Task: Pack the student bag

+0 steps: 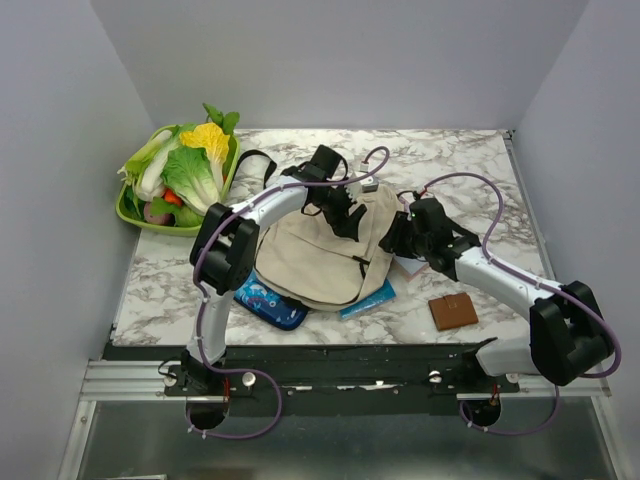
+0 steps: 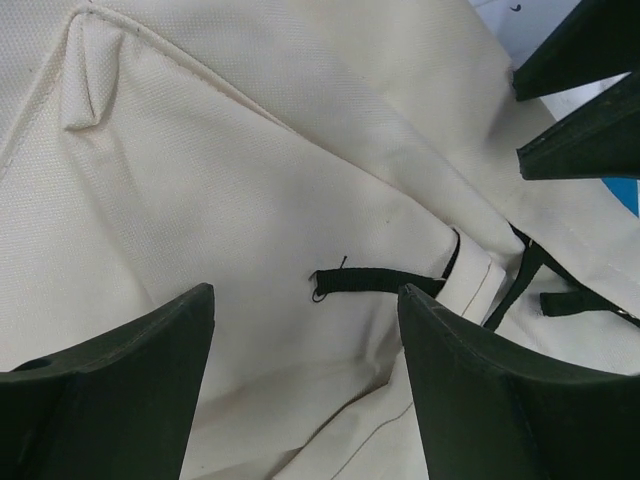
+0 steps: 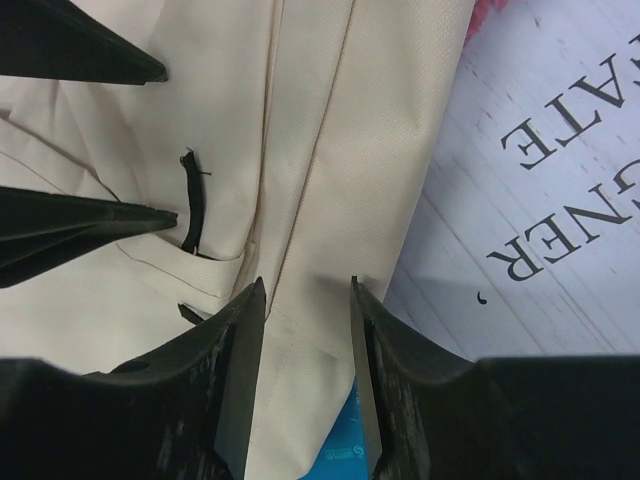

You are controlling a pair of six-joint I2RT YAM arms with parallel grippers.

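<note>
The cream canvas bag [image 1: 312, 268] lies flat across the middle of the table, filling much of both wrist views. My left gripper [image 1: 347, 222] is open low over its upper middle, above folded cloth and dark zip pulls [image 2: 375, 280]. My right gripper [image 1: 394, 241] is at the bag's right edge, its fingertips [image 3: 243, 309] apart over the cloth. A blue pencil case [image 1: 270, 300] lies at the lower left, a light blue item [image 1: 368, 302] under the bag's lower edge, a pale printed item [image 3: 530, 250] beside its right edge.
A green basket [image 1: 130, 205] of vegetables stands at the back left. A brown notebook [image 1: 453, 311] lies at the front right. The back right of the marble table is clear.
</note>
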